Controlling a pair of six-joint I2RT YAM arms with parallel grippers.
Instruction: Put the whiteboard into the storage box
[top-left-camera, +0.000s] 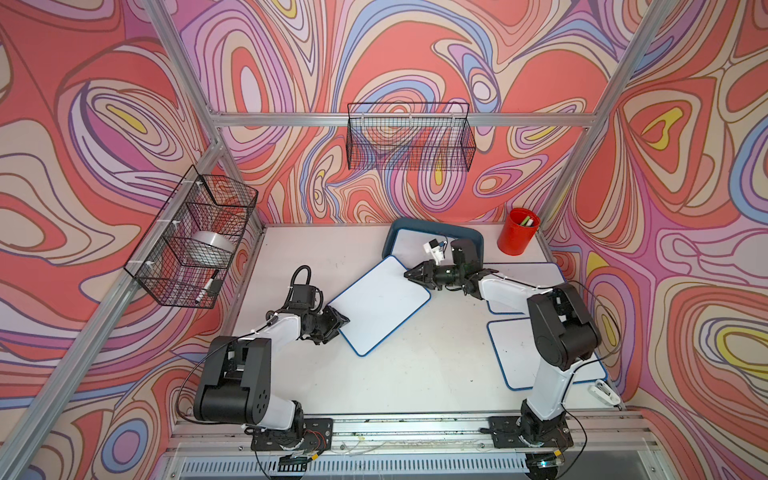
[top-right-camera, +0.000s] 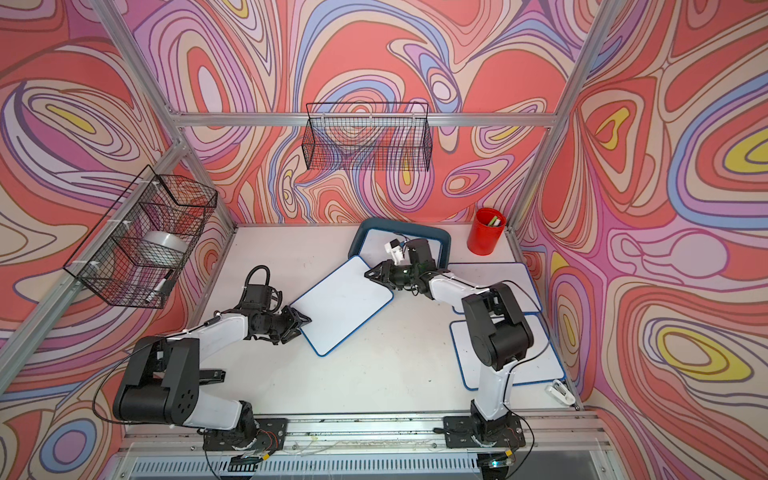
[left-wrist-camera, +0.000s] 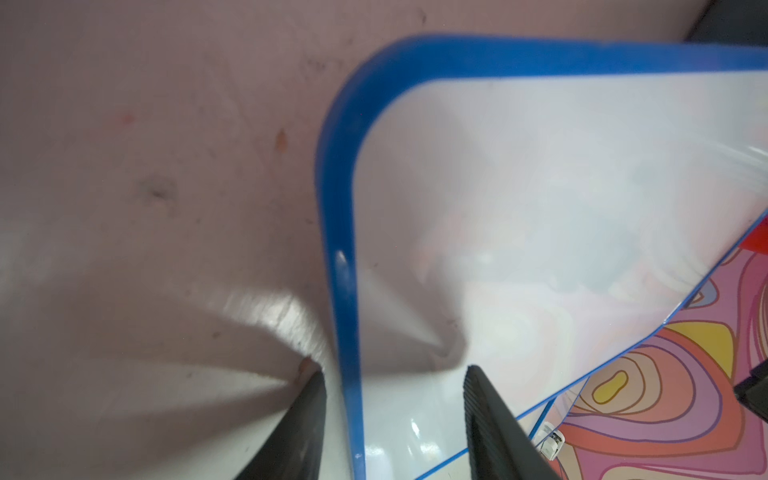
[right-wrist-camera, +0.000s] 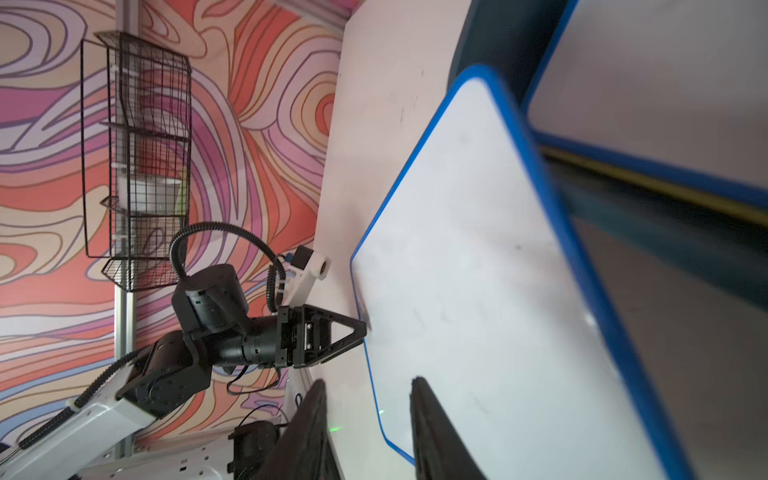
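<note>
A blue-rimmed whiteboard (top-left-camera: 376, 308) is angled across the middle of the table, its upper corner raised or lying at the near rim of the dark grey storage box (top-left-camera: 390, 232), which has another board inside. My left gripper is at the board's lower left end, fingers apart on either side of its blue edge as seen in the left wrist view; contact is unclear. My right gripper is open over the board's upper right end, beside the box, with nothing clearly between its fingers.
Two more whiteboards (top-left-camera: 544, 360) lie at the right. A red bucket (top-left-camera: 518, 236) with markers stands at the back right. Wire baskets (top-left-camera: 410, 144) hang on the back and left frames. The front middle and back left of the table are clear.
</note>
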